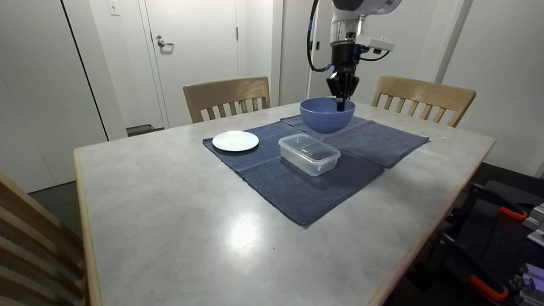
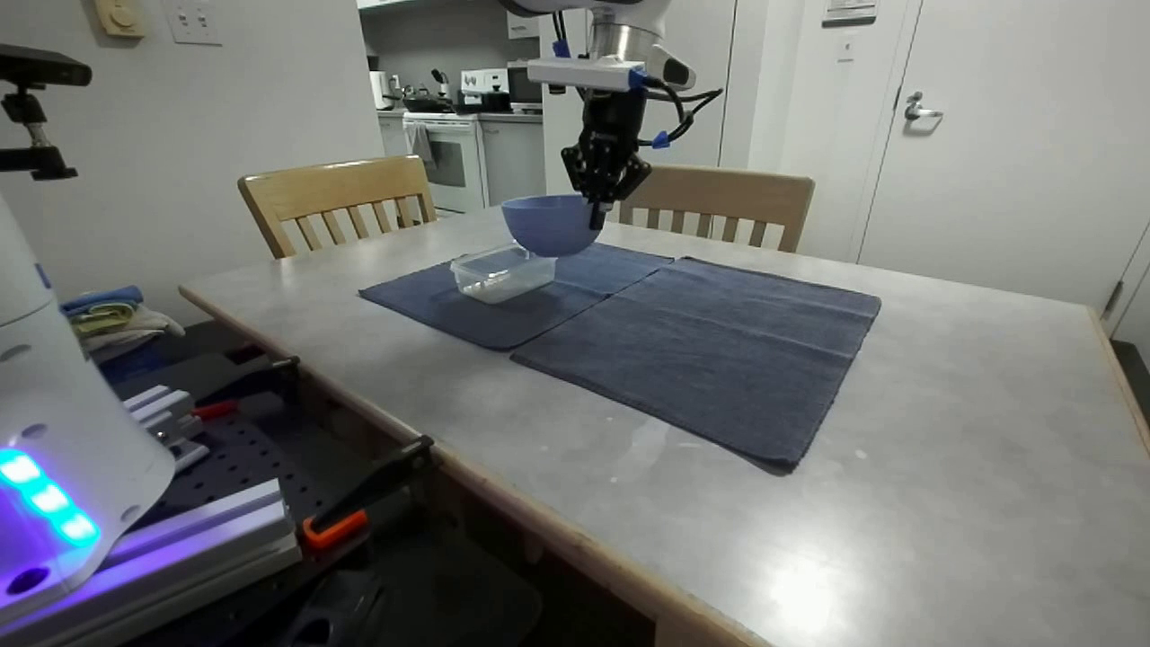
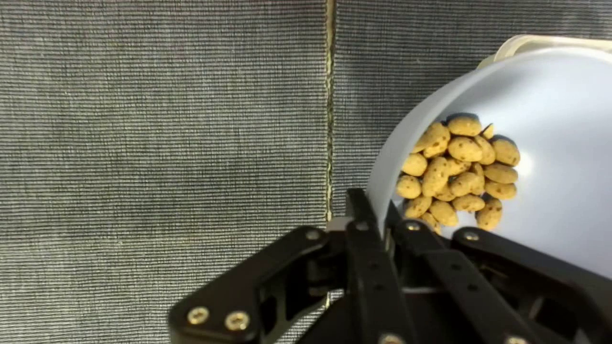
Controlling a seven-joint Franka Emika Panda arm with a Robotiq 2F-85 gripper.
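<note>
The blue bowl [image 1: 324,120] hangs a little above the blue placemats, its rim pinched between my gripper's fingers. My gripper is shut on that rim, one finger inside the bowl and one outside. In the wrist view several tan speckled pieces [image 3: 464,149] lie gathered inside the bowl near the held side. A clear plastic container [image 1: 309,154], open at the top, stands on the nearer placemat in exterior view 1. Seen from the other side, the bowl [image 2: 550,223] partly covers the container [image 2: 501,274].
A white plate [image 1: 235,140] sits at the placemat's left corner in exterior view 1. Two blue placemats [image 2: 712,356] lie side by side on the grey table [image 1: 168,219]. Wooden chairs [image 1: 229,97] stand round the table, whose front half is clear.
</note>
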